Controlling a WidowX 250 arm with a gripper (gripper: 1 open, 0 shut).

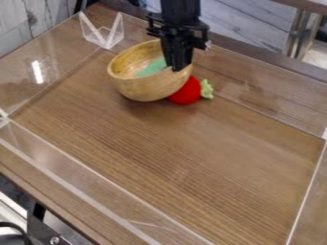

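A black gripper [173, 59] at top centre reaches down to the rim of a round wooden bowl [143, 84], which holds a green item [152, 67]. Whether its fingers are closed on the rim is hard to tell. A red tomato-like thing [185, 94] with a green top sits against the bowl's right side.
A clear plastic piece [102, 31] lies at the upper left. Most of the wooden table [179, 172] in the middle and right is bare. A panel edge runs along the top right, and dark cables show at the bottom left.
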